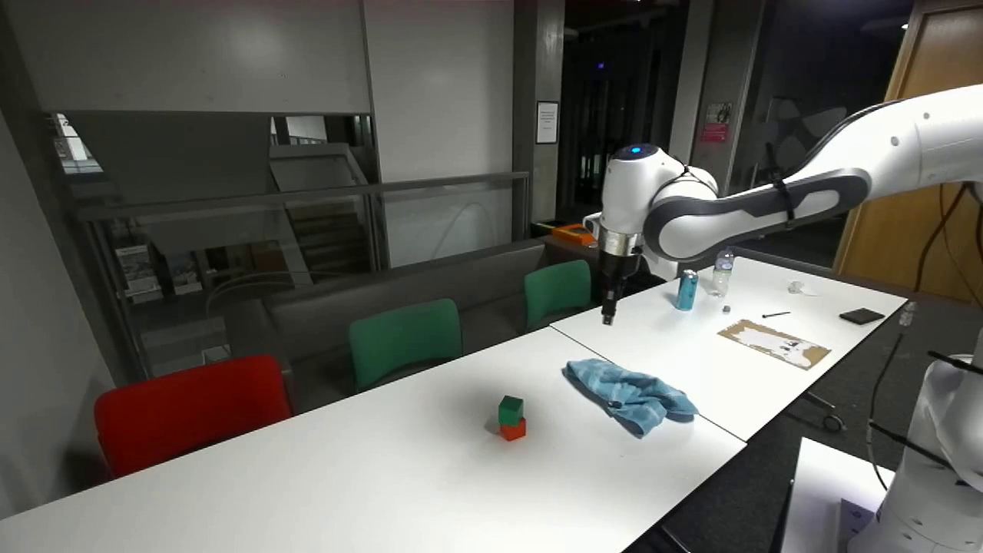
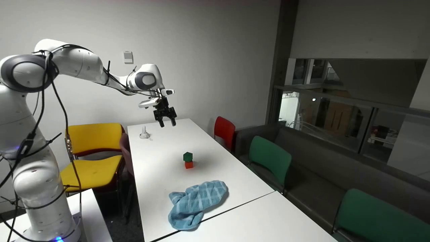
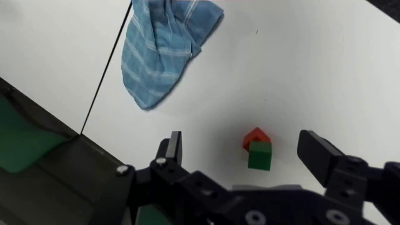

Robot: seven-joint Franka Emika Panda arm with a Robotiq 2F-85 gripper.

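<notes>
A green cube [image 1: 511, 410] rests on a red cube [image 1: 513, 430] on the white table [image 1: 369, 470], slightly turned against it. In the wrist view the green cube [image 3: 259, 155] covers part of the red cube [image 3: 257, 137], and both appear well below, between the finger lines. My gripper [image 2: 167, 123] stands open high above the table, its fingers [image 3: 174, 148] wide apart and nothing held. A crumpled blue checked cloth [image 2: 197, 205] lies near the seam between the tables, apart from the cubes.
On the second table are a blue can [image 1: 686, 290], a clear bottle [image 1: 723, 273], a cardboard piece [image 1: 774, 342] and a dark flat item [image 1: 862, 316]. A small whitish object [image 2: 144, 133] stands at the table's far end. Chairs line the edges. Table around the cubes is clear.
</notes>
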